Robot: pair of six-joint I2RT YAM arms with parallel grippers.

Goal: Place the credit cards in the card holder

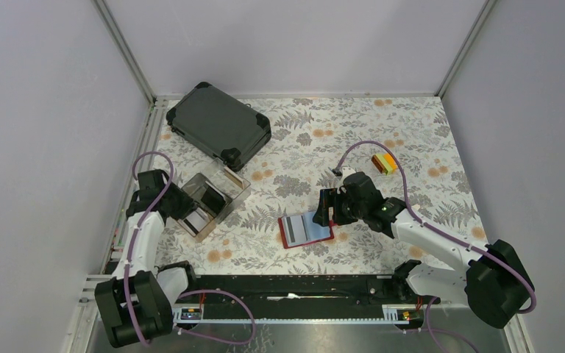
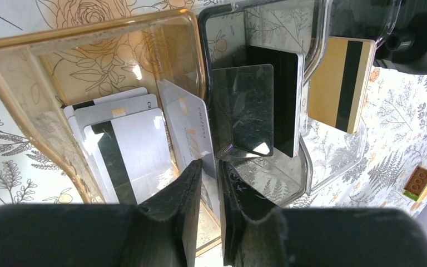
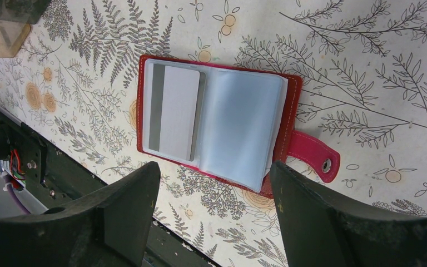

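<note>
The red card holder (image 3: 297, 105) lies open on the table, a white card with a grey stripe (image 3: 179, 111) in its left sleeve; no card shows in the right sleeve (image 3: 242, 128). Above it, my right gripper is open and empty. In the left wrist view, a white card (image 2: 186, 119) stands tilted against the wall of the amber box (image 2: 11, 105). Its lower part runs between the close-set fingertips of my left gripper; whether they press on it cannot be told. Beside it several white cards (image 2: 136, 150) lie stacked.
A clear dark box beside the amber one holds a dark see-through card (image 2: 244, 105) and a black card (image 2: 283, 83). Farther along is a gold card (image 2: 339, 78). A dark case (image 1: 221, 121) and toy bricks (image 1: 384, 163) lie farther back. Mid-table is clear.
</note>
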